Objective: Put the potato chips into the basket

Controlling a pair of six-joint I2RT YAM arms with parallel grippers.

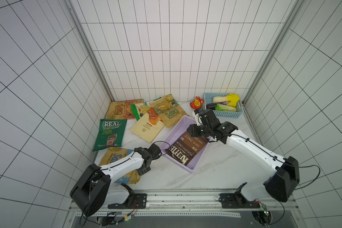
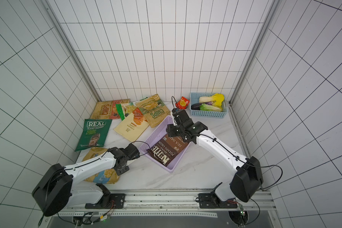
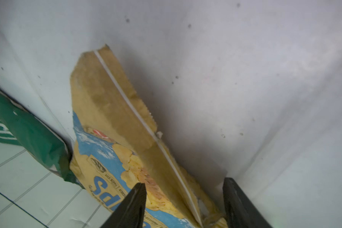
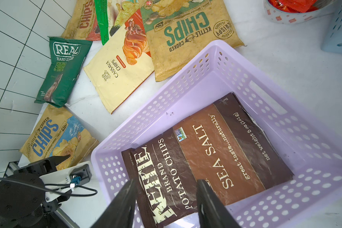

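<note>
The brown bag of sea salt potato chips (image 4: 216,159) lies flat in the lilac basket (image 4: 102,167). My right gripper hangs above that basket, open, with nothing between its fingers. My left gripper is low at the front left, open, its fingers either side of the crimped edge of the yellow-and-blue chips bag (image 3: 114,167); whether they touch it is unclear.
A green chips bag (image 1: 110,133) lies at the left, several more bags (image 1: 148,125) at the back. A blue basket of vegetables (image 1: 222,113) and a red packet (image 1: 196,101) stand at back right. The front right is clear.
</note>
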